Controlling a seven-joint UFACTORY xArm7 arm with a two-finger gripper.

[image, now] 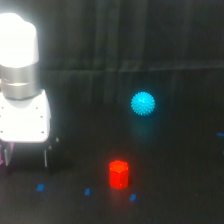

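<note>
At the left edge my white gripper (27, 157) points down, its two thin fingers apart with only dark surface showing between them. A sliver of a pink thing (3, 157) shows beside the left finger, mostly cut off by the frame edge. Well to the right of the gripper, a red block (119, 175) stands upright on the black surface. The spiky light-blue ball (143, 104) is farther back, right of centre, away from the gripper.
Small blue marks dot the front of the surface, one left (40, 187), one near the middle (87, 191) and one by the red block (132, 197). Dark cloth hangs behind. The right side is mostly clear.
</note>
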